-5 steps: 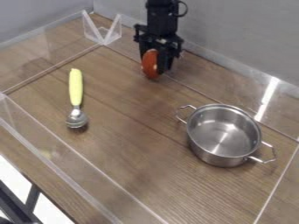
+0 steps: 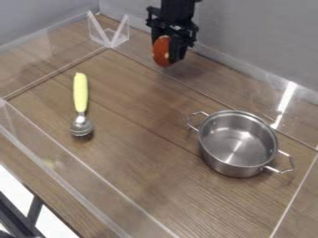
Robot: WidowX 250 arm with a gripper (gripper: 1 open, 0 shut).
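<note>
My black gripper is at the top centre of the camera view, by the back wall, shut on an orange object that hangs from its fingers. The object's lower end is near the wooden surface; whether it touches cannot be told.
A steel pot with two handles stands at the right. A metal scoop with a yellow handle lies at the left, with its round metal end toward the front. A clear V-shaped plastic piece stands at the back left. The middle is clear.
My gripper has moved back and up in the view, toward the back wall, with the orange object in it.
</note>
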